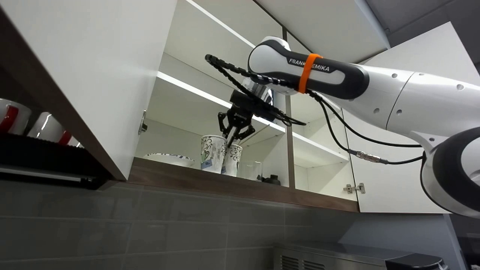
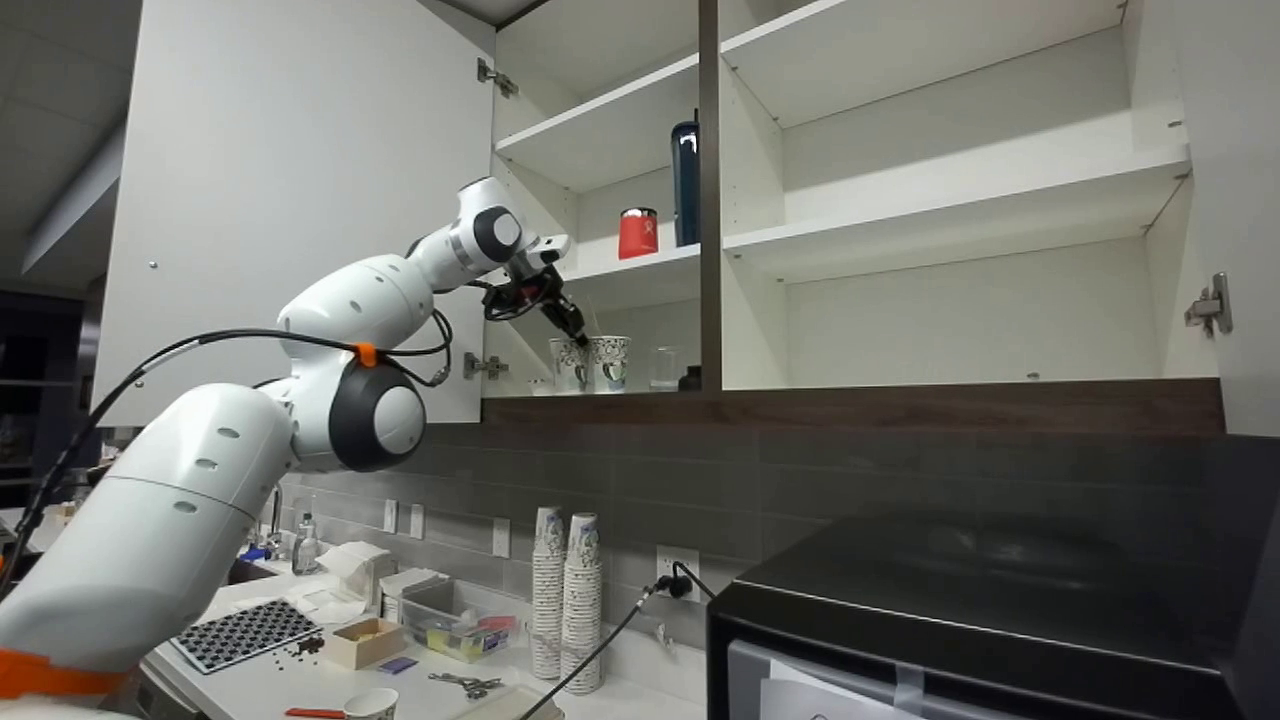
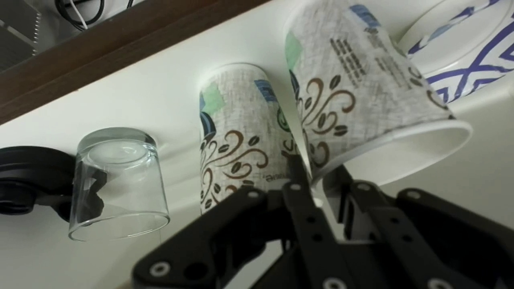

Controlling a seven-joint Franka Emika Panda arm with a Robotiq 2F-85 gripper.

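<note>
Two paper cups with a brown swirl pattern stand side by side on the cabinet's bottom shelf. One cup has its rim between the fingers of my gripper; in exterior view 1 it is the left cup. One finger lies outside its wall, toward the other cup, and the opposite finger reaches into its mouth. A gap shows between the fingers, so my gripper is partly open around the rim. In exterior view 2, the fingertips partly hide the left cup's top.
A clear glass and a black object stand beyond the second cup. Patterned bowls or plates lie on the other side. The shelf above, holding a red tumbler, and the open cabinet doors bound the space.
</note>
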